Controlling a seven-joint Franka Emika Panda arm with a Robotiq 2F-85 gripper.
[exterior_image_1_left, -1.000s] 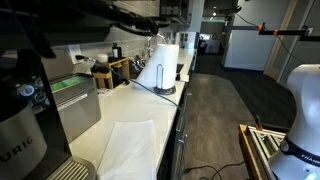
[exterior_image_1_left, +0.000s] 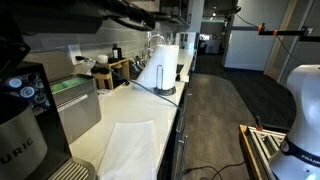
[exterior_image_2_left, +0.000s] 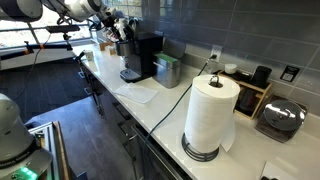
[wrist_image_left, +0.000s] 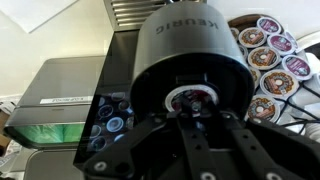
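Observation:
A grey Keurig coffee machine (wrist_image_left: 195, 38) fills the upper middle of the wrist view, its dark opening facing my camera. Inside that opening a round coffee pod (wrist_image_left: 191, 98) with a printed label shows just beyond my gripper. The dark fingers are hard to separate from the shadow, so whether they touch the pod cannot be told. In exterior view 1 the machine's grey body (exterior_image_1_left: 18, 145) stands at the lower left. Exterior view 2 has the Keurig (exterior_image_2_left: 125, 47) small at the far end of the counter, with my arm (exterior_image_2_left: 95, 27) reaching over to it.
Several coffee pods (wrist_image_left: 265, 80) stand grouped right of the machine. A steel bin (exterior_image_1_left: 75, 103) sits beyond it against the wall. A white towel (exterior_image_1_left: 130, 150) lies flat on the counter, and a paper towel roll (exterior_image_2_left: 212, 112) stands farther along.
The arm across the top left of exterior view 1 has shifted slightly. The Keurig, steel bin and towel keep their places.

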